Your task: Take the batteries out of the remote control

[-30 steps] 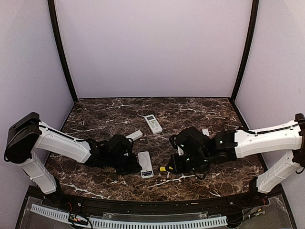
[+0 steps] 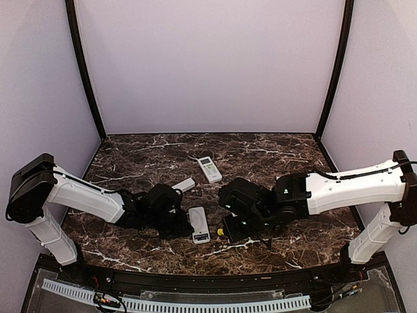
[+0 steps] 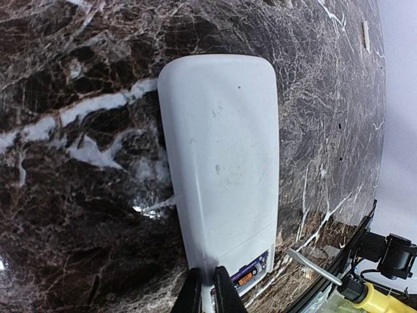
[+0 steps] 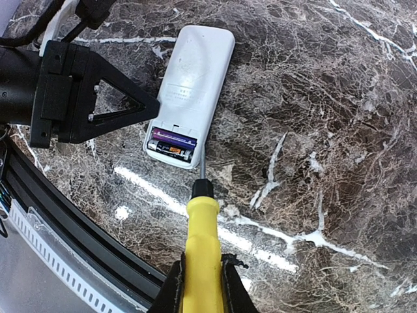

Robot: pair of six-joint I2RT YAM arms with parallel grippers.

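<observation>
A white remote control (image 4: 196,72) lies face down, its battery compartment uncovered at the near end. Two batteries sit inside, a purple battery (image 4: 173,138) and a black-and-orange battery (image 4: 171,150). My left gripper is shut at the compartment end of the remote's left side, with a narrow strip of white casing showing between its tips. The yellow handle of a screwdriver (image 4: 202,228) is clamped in my right gripper. Its metal shaft reaches the remote's right edge beside the compartment; whether the tip touches cannot be made out.
Behind stands open marble tabletop with a second remote control (image 2: 210,170) lying face up. A white block (image 2: 184,185) rests beyond the left gripper. The table's front edge (image 2: 195,276) is close to the work.
The left arm and the remote have stayed still.
</observation>
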